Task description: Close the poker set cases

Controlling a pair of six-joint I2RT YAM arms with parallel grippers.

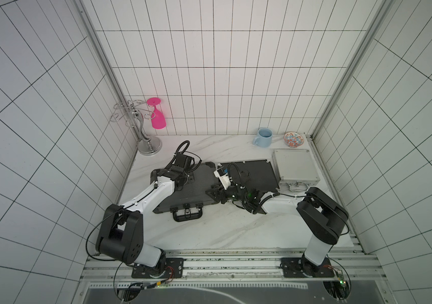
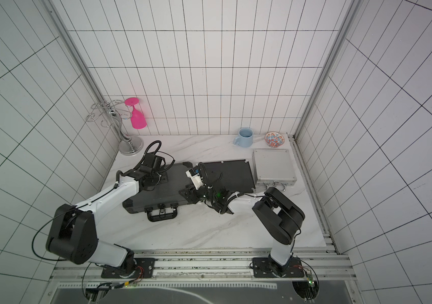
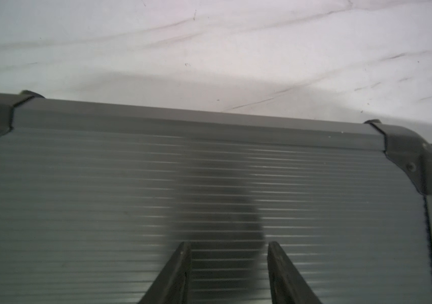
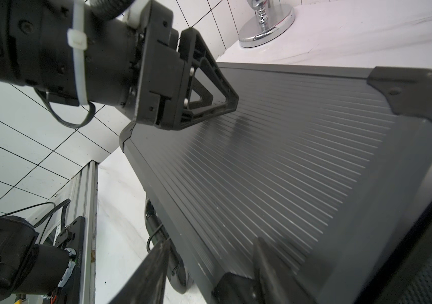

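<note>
A black case (image 1: 201, 178) with a ribbed top and dark corner pieces lies flat at centre left, its handle (image 1: 187, 214) facing the front. Over its top hangs my left gripper, fingers apart and empty; the right wrist view shows it side-on, clear of the surface. At the case's front right corner is my right gripper, its fingers (image 4: 154, 268) also apart. The black corner piece (image 4: 235, 287) shows in that gap, and contact cannot be made out. A silver case (image 1: 295, 164) lies shut at the right.
Between the cases lies a third case, also black (image 1: 260, 173), partly under my right arm. A blue mug (image 1: 263, 137) and a patterned bowl (image 1: 293, 139) stand at the back right. A metal stand (image 1: 149, 146) with a pink goblet (image 1: 157, 119) occupies the back left. The front counter is clear.
</note>
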